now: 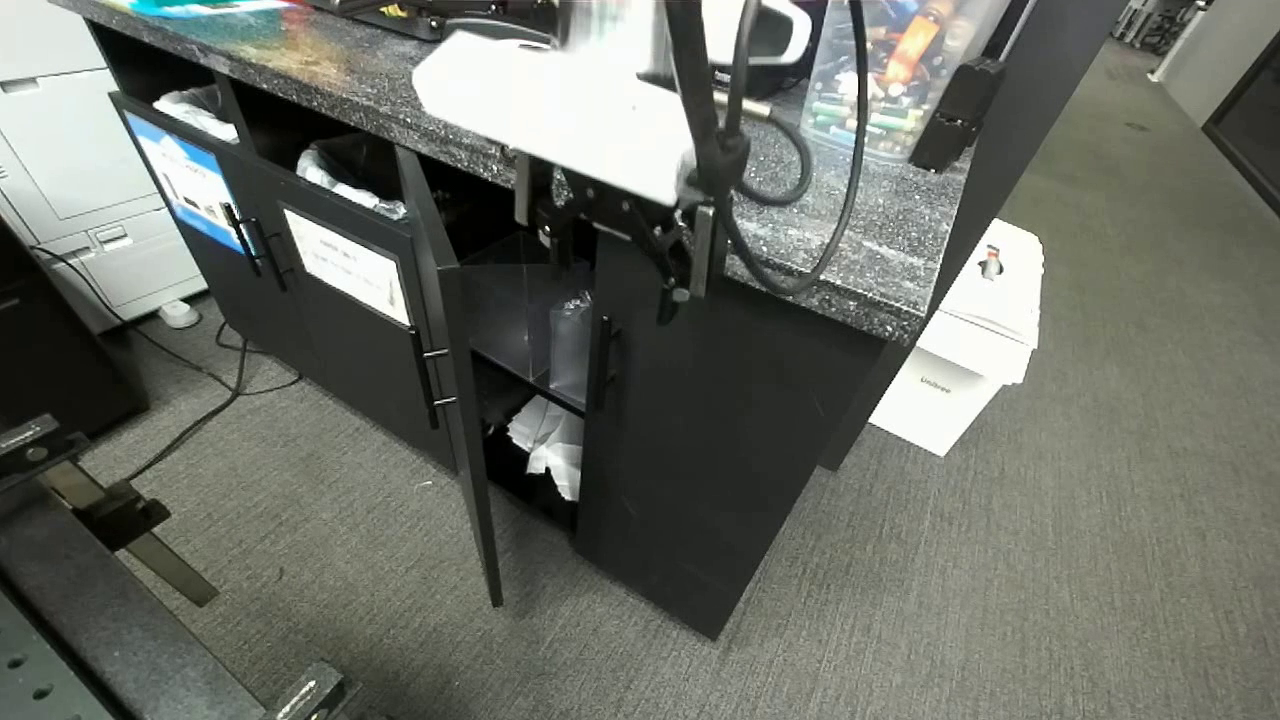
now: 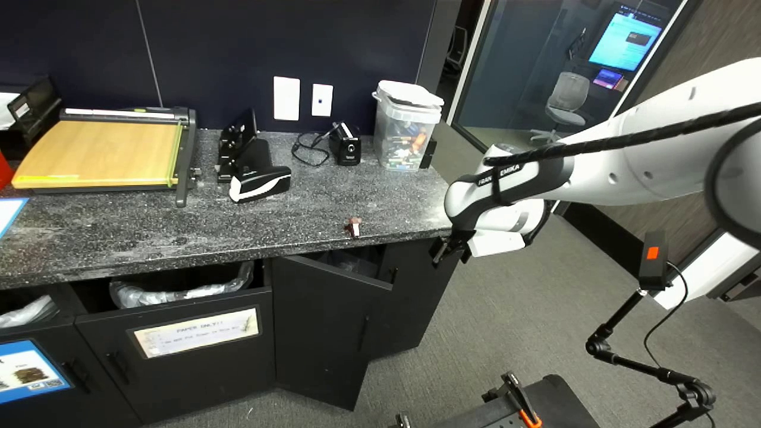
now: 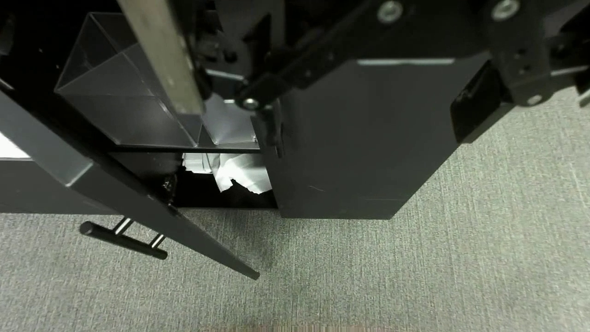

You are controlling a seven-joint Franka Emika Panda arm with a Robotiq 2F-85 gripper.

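My gripper [image 1: 624, 234] is open and empty, hanging in front of the counter's edge near the top of the black cabinet. One cabinet door [image 1: 462, 420] stands ajar, its bar handle [image 3: 122, 240] on the outer face. The door [image 3: 354, 144] to its right is closed. Through the gap, a clear plastic bin [image 3: 132, 94] shows on the shelf, with white paper [image 3: 243, 171] below. In the wrist view, the finger pads [image 3: 478, 105] stand wide apart, partly covering the cabinet. A small brown-red staple remover [image 2: 353, 227] lies near the counter's front edge.
On the granite counter [image 2: 307, 207] are a stapler [image 2: 260, 184], a black pencil sharpener [image 2: 346, 146], a tub of batteries [image 2: 406, 135] and a paper trimmer [image 2: 107, 150]. A white box [image 1: 942, 384] stands on the floor to the right. Carpet in front is clear.
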